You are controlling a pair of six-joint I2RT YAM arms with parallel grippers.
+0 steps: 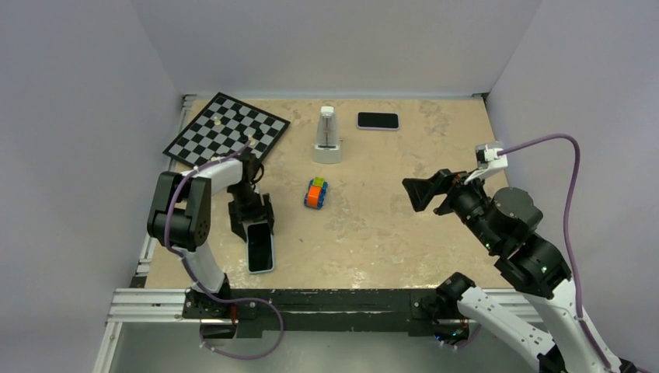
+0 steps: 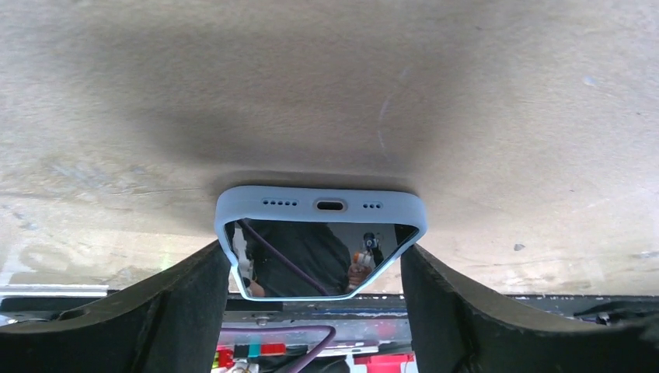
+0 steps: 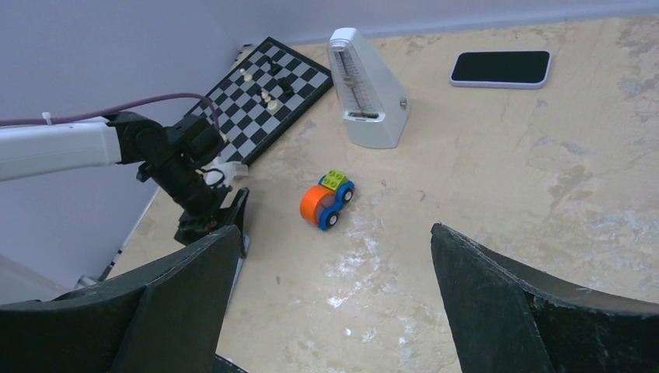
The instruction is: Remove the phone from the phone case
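A dark-screened phone point(image 1: 260, 250) sits in a light blue phone case point(image 2: 322, 199) at the table's front left. In the left wrist view the case end with the port opening and speaker holes faces up the picture; the phone's screen point(image 2: 299, 260) reflects the surroundings. My left gripper is shut on the cased phone, one finger against each long side. Its back end is hidden under the gripper in the top view. Well off to the right, my right gripper hangs open over the table, nothing between its fingers.
An orange, blue and green toy car point(image 1: 315, 193) stands right of the left gripper. Behind are a white metronome point(image 1: 327, 138), a chessboard point(image 1: 219, 128) with a few pieces, and another phone point(image 1: 378, 120). The table's right is clear.
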